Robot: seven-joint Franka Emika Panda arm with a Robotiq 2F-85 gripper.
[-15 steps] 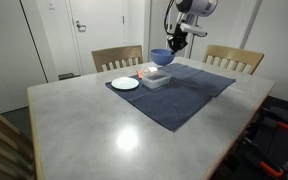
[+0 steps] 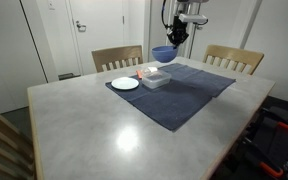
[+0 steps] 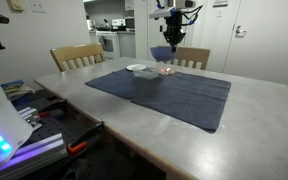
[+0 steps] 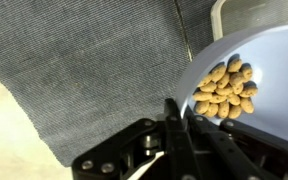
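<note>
A blue bowl (image 2: 164,54) hangs above the table, its rim pinched by my gripper, which is shut on it. In the wrist view the bowl's inside (image 4: 276,85) looks pale lilac. Several brown, nut-like pieces (image 4: 224,90) lie in its bottom. Below and beside the bowl, a shallow box-like tray (image 2: 157,81) stands on the dark cloth; a corner of the tray (image 4: 246,14) shows at the wrist view's top right. A white plate (image 2: 125,84) lies to the left of the tray in exterior view 1.
Dark grey placemats (image 3: 184,97) cover part of the pale table (image 2: 74,125). A small orange-pink item (image 3: 166,71) sits near the tray. Chairs (image 2: 118,56) stand around the table. Much of the tabletop is bare.
My gripper and the blue bowl have risen slightly and shifted a little to the right in exterior view 1. The plate and tray have stayed in place.
</note>
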